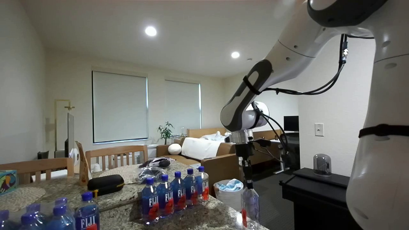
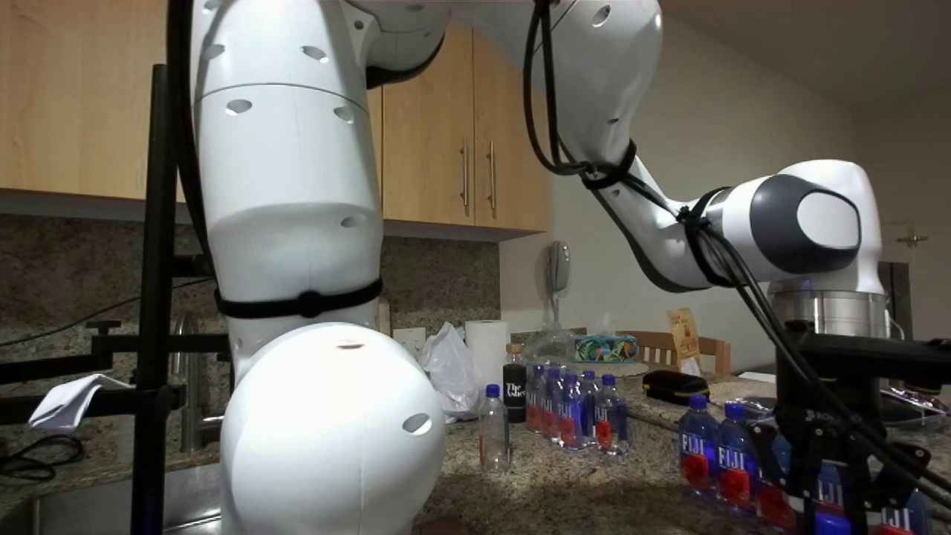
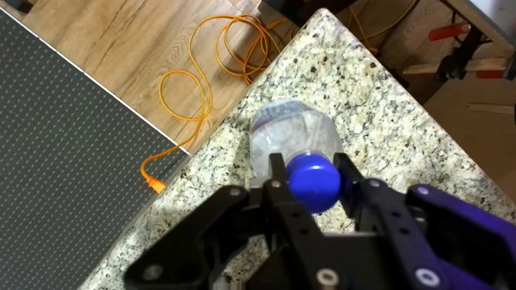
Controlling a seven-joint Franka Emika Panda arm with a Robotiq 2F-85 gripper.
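My gripper is shut on the blue cap [image 3: 314,186] of a clear water bottle [image 3: 295,133], with one finger on each side of the cap. The bottle is near the corner of the granite counter [image 3: 333,67], its body leaning out from under the cap in the wrist view. In exterior view 1 the same bottle [image 1: 251,205] hangs below the fingers at the counter's right edge; whether its base touches the stone I cannot tell. A row of several blue-capped FIJI bottles [image 1: 178,191] stands to its left. My gripper [image 2: 838,499] partly covers that row in exterior view 2.
More FIJI bottles [image 2: 570,410] cluster further along the counter, with a lone clear bottle [image 2: 494,432] beside them. A black case [image 1: 106,183] lies behind the row. Beyond the counter edge are a white bin [image 1: 230,193] and an orange cable [image 3: 203,92] on the floor.
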